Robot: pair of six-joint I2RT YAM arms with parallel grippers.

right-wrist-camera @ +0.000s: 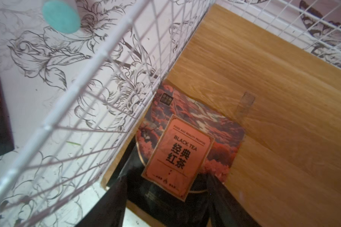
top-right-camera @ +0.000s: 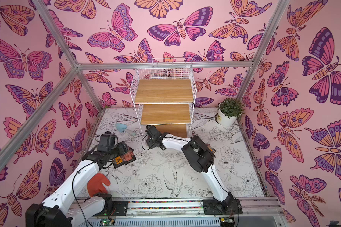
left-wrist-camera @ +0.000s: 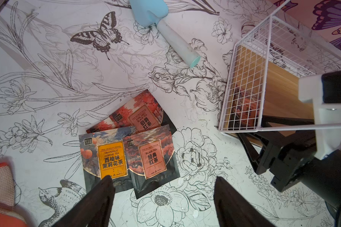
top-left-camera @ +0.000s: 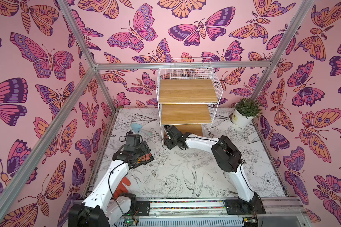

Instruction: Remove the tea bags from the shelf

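On the lowest wooden board of the white wire shelf (right-wrist-camera: 284, 113), a black tea bag with a red label (right-wrist-camera: 178, 155) lies flat against the left mesh side. Over its near end my right gripper stands open, one finger to each side of the packet. Three tea bags lie overlapping on the table left of the shelf: a red Earl Grey one (left-wrist-camera: 144, 109), a yellow-labelled grapefruit jasmine one (left-wrist-camera: 111, 157) and another black tea one (left-wrist-camera: 153, 158). Above these hangs my left gripper, open and empty.
The upper (top-left-camera: 189, 90) and middle boards (top-left-camera: 185, 113) look bare. A blue scoop (top-left-camera: 136, 127) lies left of the shelf, an orange glove (top-right-camera: 98, 184) near the left arm. A potted plant (top-left-camera: 243, 113) stands back right. A small orange item (top-right-camera: 211, 148) is partly hidden behind the right arm.
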